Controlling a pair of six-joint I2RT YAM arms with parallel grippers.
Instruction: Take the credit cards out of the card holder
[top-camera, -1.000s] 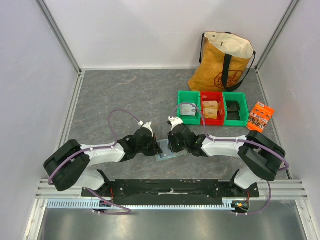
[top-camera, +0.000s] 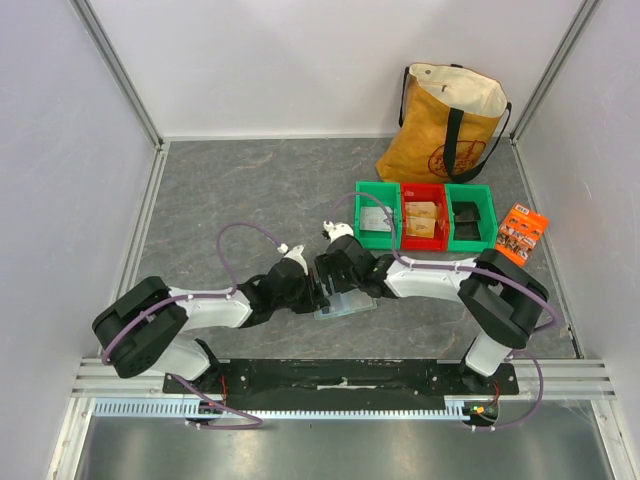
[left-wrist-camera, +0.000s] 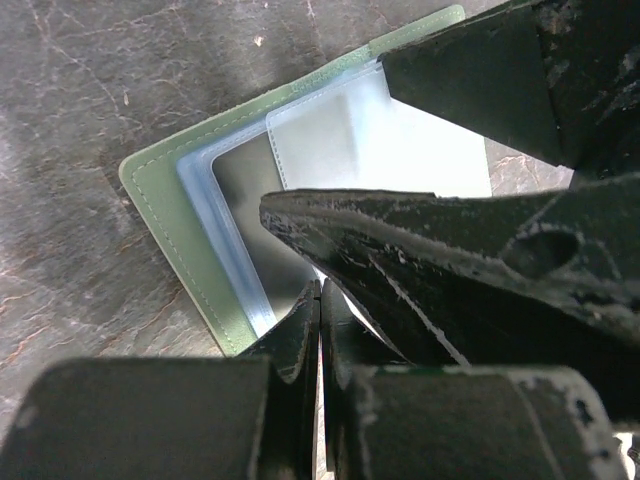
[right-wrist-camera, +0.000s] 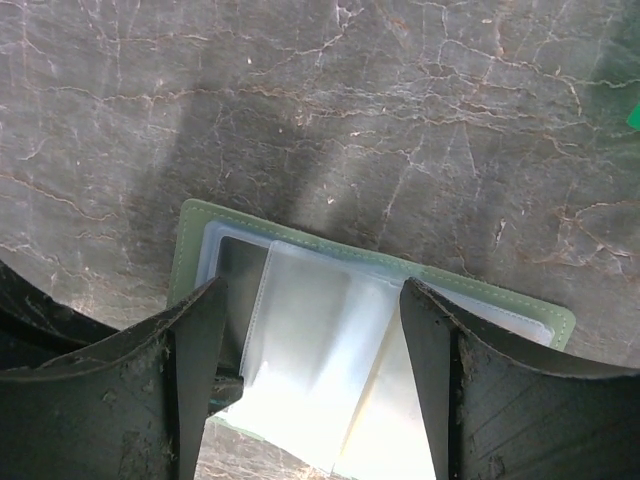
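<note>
The card holder (top-camera: 343, 303) lies open on the table, its pale green stitched border (left-wrist-camera: 165, 217) and clear plastic sleeves (right-wrist-camera: 310, 320) facing up. A dark grey area (right-wrist-camera: 237, 275) shows beside the sleeve; whether it is a card I cannot tell. My left gripper is shut at the holder's left side, nothing visible between its fingers. In the right wrist view, a dark tip of the left gripper reaches under my right gripper. That one is open above the holder, fingers wide apart and empty; its dark fingers (left-wrist-camera: 400, 240) cross the left wrist view.
Green, red and green bins (top-camera: 374, 236) stand at the back right, holding flat items. Behind them is a yellow tote bag (top-camera: 440, 120); an orange packet (top-camera: 521, 234) lies to their right. The table's left and back areas are otherwise clear. Both grippers are very close together.
My right gripper has shifted left toward the left gripper, and its fingers have spread apart. The left arm has barely moved, and the holder remains in nearly the same place.
</note>
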